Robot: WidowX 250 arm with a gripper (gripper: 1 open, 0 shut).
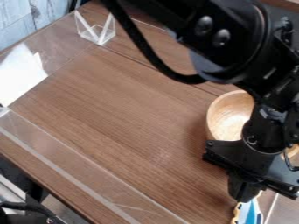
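My black gripper (243, 185) is low at the right of the camera view, its fingers shut, above a small blue, white and yellow object (246, 213) at the bottom edge, mostly hidden. Whether anything is between the fingers is hard to see. Behind the gripper a wooden bowl (225, 114) is partly covered by the arm.
The wooden table (117, 122) is clear in the middle and left. A clear acrylic piece (96, 30) stands at the back left, a white sheet (17, 74) at the left edge, and clear strips run along the table's edges.
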